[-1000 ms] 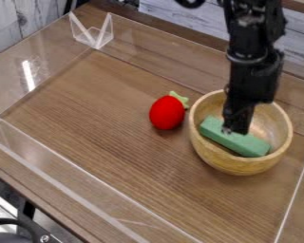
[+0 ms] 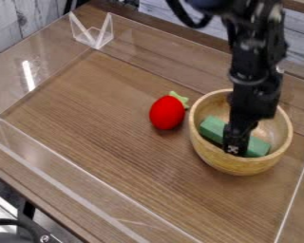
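Observation:
My black gripper [image 2: 232, 121] reaches down from the top over a wooden bowl [image 2: 219, 165] on the right of the table. Its fingers are open and low in the bowl, around or just at a green block [image 2: 253, 145] that lies inside. A red object [image 2: 167, 112] with a small green top sits just left of the bowl. Whether the fingers touch the block is hard to tell.
A clear plastic V-shaped piece [image 2: 94, 28] stands at the back left of the wooden table. The left and front of the table [image 2: 85, 142] are mostly clear. A low wall runs along the back.
Since a second ago my gripper has moved down into the bowl, onto the green block. The bowl and red object look unmoved.

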